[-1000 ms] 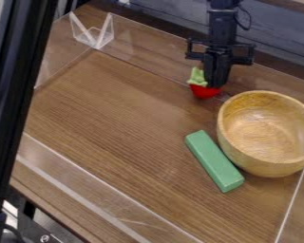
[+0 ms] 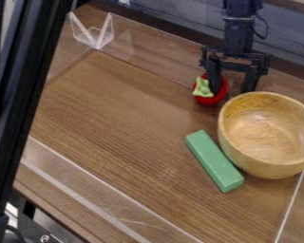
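Observation:
The black gripper (image 2: pixel 230 82) stands open at the upper right of the camera view, low over a small red object (image 2: pixel 211 98) with a pale green top, its fingers either side of or just behind it; contact is unclear. A large yellow-tan bowl (image 2: pixel 268 138) sits to the front right of the gripper, and a green bar (image 2: pixel 215 161) lies left of the bowl.
A clear V-shaped stand sits at the back left. The wooden table (image 2: pixel 117 114) is clear through the middle and left. A dark vertical structure fills the left edge, and a grey wall runs along the back.
The gripper has shifted slightly to the right over the last second, and more of the red object shows. The bowl and green bar look unmoved.

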